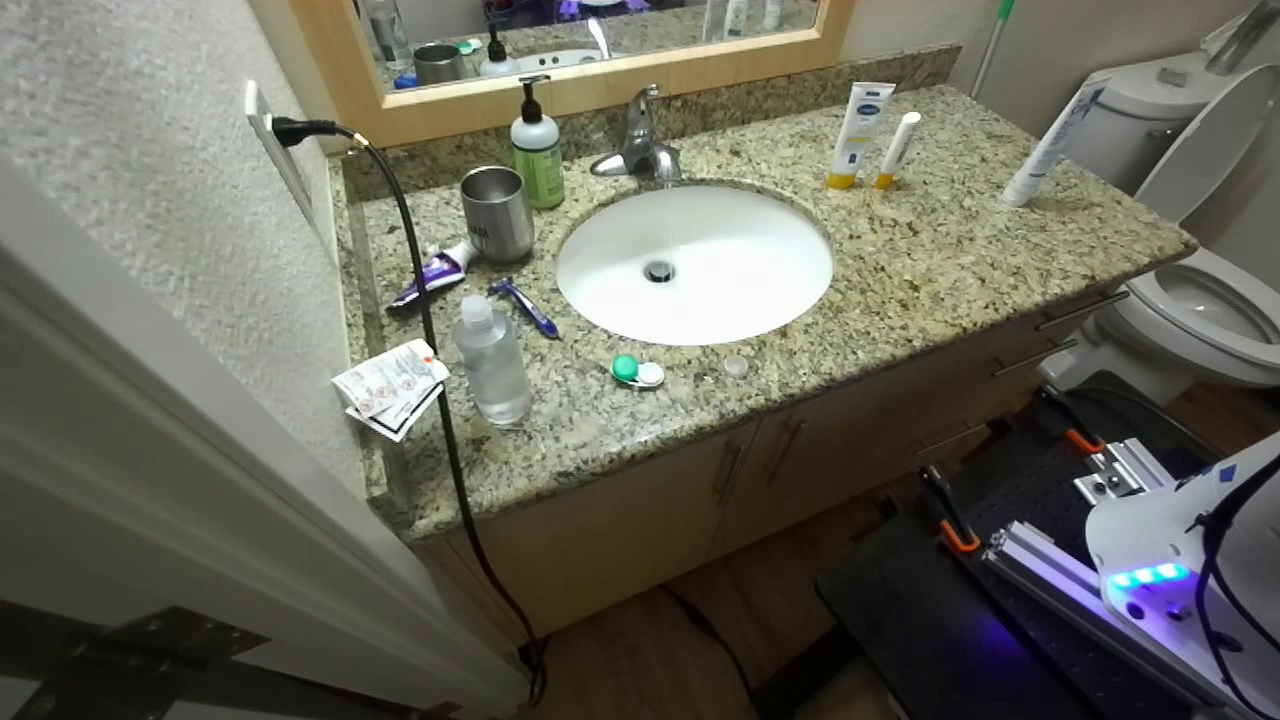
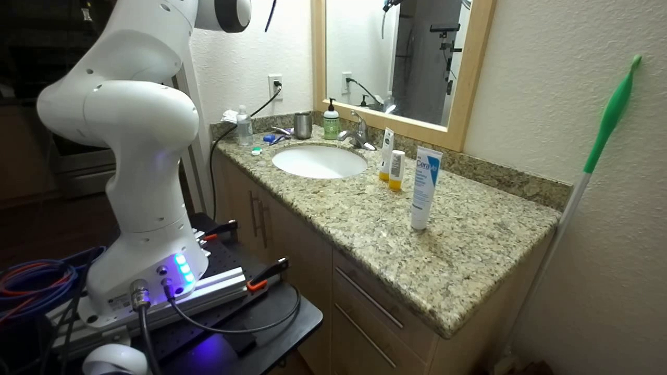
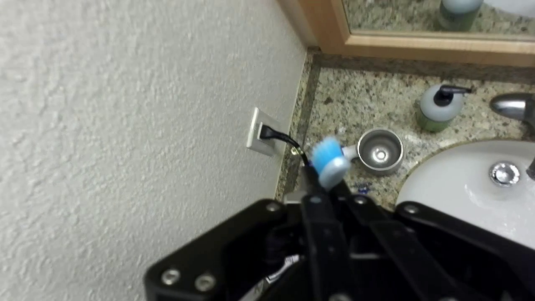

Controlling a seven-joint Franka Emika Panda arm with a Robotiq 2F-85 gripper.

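Note:
In the wrist view my gripper is shut on a toothbrush [image 3: 333, 173], whose white head and blue bristles stick out past the fingertips. The handle is mostly hidden by the gripper. Below and beyond the brush head stands a steel cup [image 3: 380, 151] on the counter, its open mouth and bare inner bottom showing. From the side, the same cup [image 1: 497, 214] appears upright, left of the soap bottle. Neither exterior view shows the gripper itself.
A black cord [image 1: 414, 252] runs from the wall outlet down over the counter's left end. Close to the cup are a toothpaste tube [image 1: 434, 276], a blue razor [image 1: 524, 308], a clear bottle [image 1: 491, 364] and a soap pump [image 1: 536, 154]. The sink [image 1: 768, 282] lies to the right.

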